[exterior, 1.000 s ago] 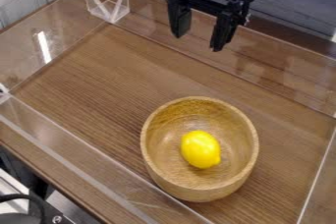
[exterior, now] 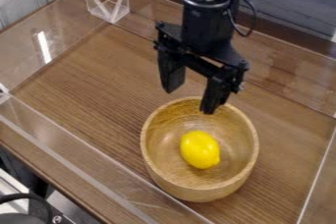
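My gripper (exterior: 197, 83) hangs in the upper middle of the camera view, its dark fingers open above the back rim of a tan bowl (exterior: 164, 151). In the bowl lies a yellow oval object (exterior: 199, 149), a little in front of and below the gripper. I see nothing held between the fingers.
The wooden table (exterior: 79, 81) has free room to the left and right of the bowl. A clear plastic V-shaped piece (exterior: 108, 4) stands at the back left. Raised edges run along the table's sides.
My gripper has come forward and down from the back of the table toward the bowl. The bowl and yellow object have not moved.
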